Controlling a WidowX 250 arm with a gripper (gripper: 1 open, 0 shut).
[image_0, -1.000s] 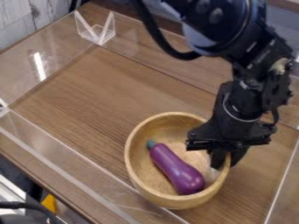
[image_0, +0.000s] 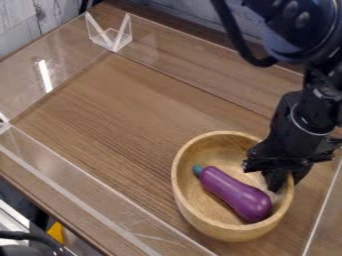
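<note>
A tan round bowl (image_0: 201, 205) stands at the lower right of the table, with a purple toy eggplant (image_0: 234, 192) lying inside it, its teal stem toward the upper left. My dark gripper (image_0: 274, 168) is at the bowl's right rim, its fingers low over the rim; it looks shut on the rim, though the fingertips are partly hidden.
The wooden table (image_0: 107, 130) is mostly clear on the left and back. A clear plastic stand (image_0: 110, 30) sits at the far upper left. Clear walls and edges border the table at left and bottom.
My gripper has moved to the right over the last second, and the bowl with the eggplant in it has shifted right along with it.
</note>
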